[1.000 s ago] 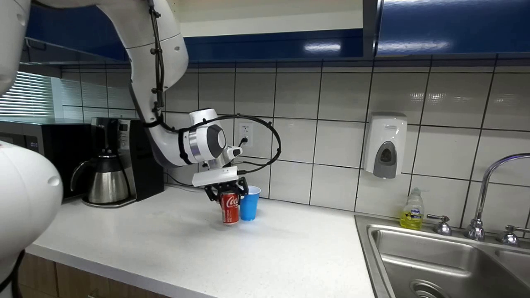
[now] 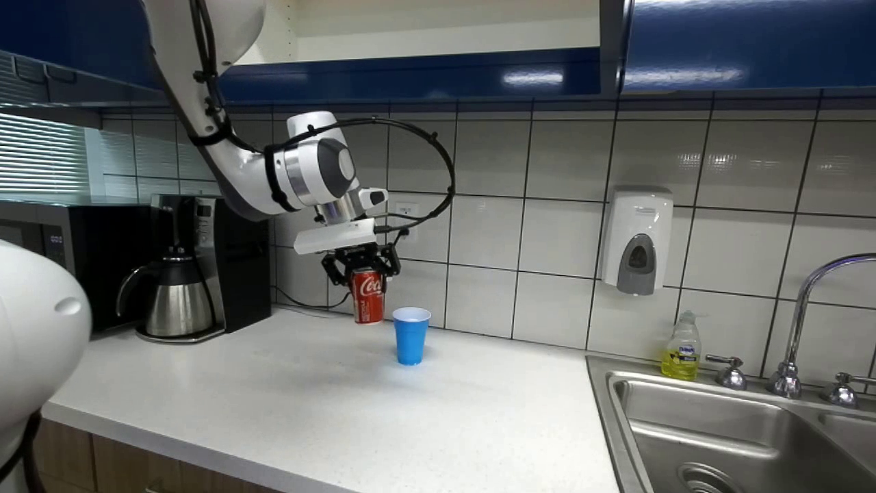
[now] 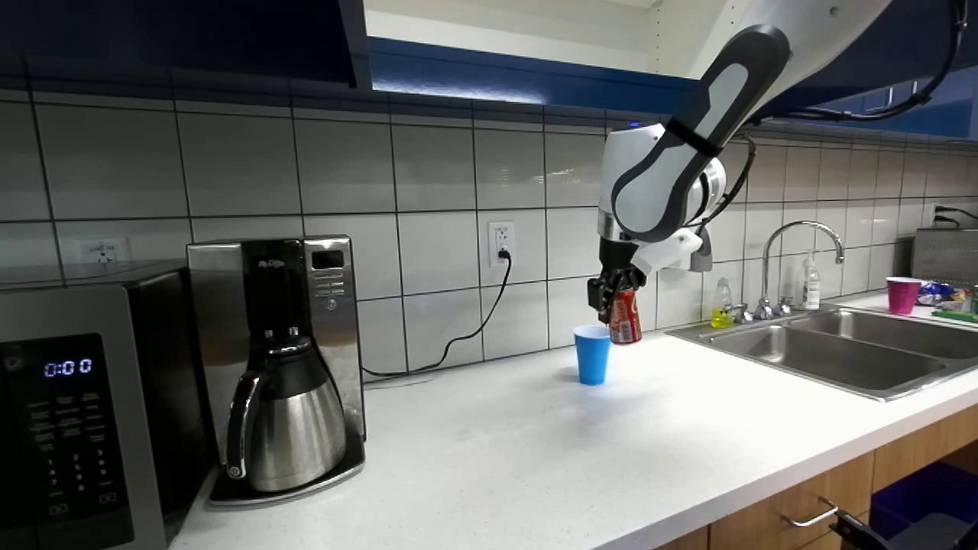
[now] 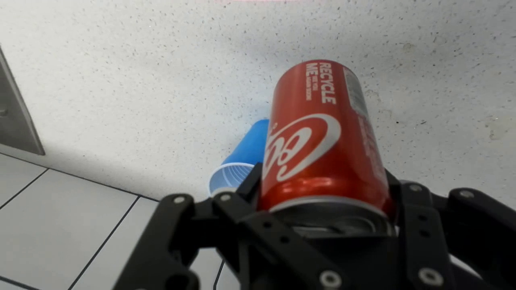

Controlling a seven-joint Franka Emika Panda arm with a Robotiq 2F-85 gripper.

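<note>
A red Coca-Cola can (image 2: 367, 299) hangs upright above the counter, with my gripper (image 2: 361, 268) shut on its upper part. In the wrist view the can (image 4: 321, 140) sits between the two black fingers, its top end toward the palm. A blue cup (image 2: 411, 335) stands upright on the counter, just to the right of the can and lower in exterior view 1. From the other side, the cup (image 3: 592, 354) appears left of the can (image 3: 625, 318). Looking down, part of the cup (image 4: 249, 145) is hidden behind the can.
The white counter (image 2: 304, 411) is bare around the cup. A coffee maker (image 3: 289, 367) and a microwave (image 3: 73, 412) occupy one end; the sink (image 2: 723, 427) lies at the other, beside a dish soap bottle (image 2: 682, 349). An open cabinet shelf (image 2: 443, 29) is overhead.
My gripper has risen with the can, from counter level to above the cup's rim, and shifted slightly left in exterior view 1. The cup has stayed in place.
</note>
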